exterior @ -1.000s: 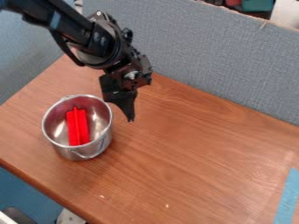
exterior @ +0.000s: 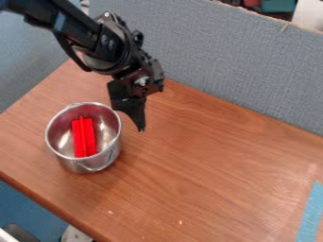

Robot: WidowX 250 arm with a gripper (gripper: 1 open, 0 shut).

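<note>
A steel pot [exterior: 105, 154] stands on the wooden table at the left, with a red block-like object [exterior: 83, 137] lying inside it. My black gripper [exterior: 140, 124] hangs just behind and to the right of the pot, fingertips pointing down. It looks shut, with nothing visible between its fingers.
The wooden tabletop [exterior: 214, 170] is clear to the right. A grey padded wall [exterior: 240, 66] runs along the back and another stands at the left. A blue tape strip [exterior: 309, 213] lies at the right edge.
</note>
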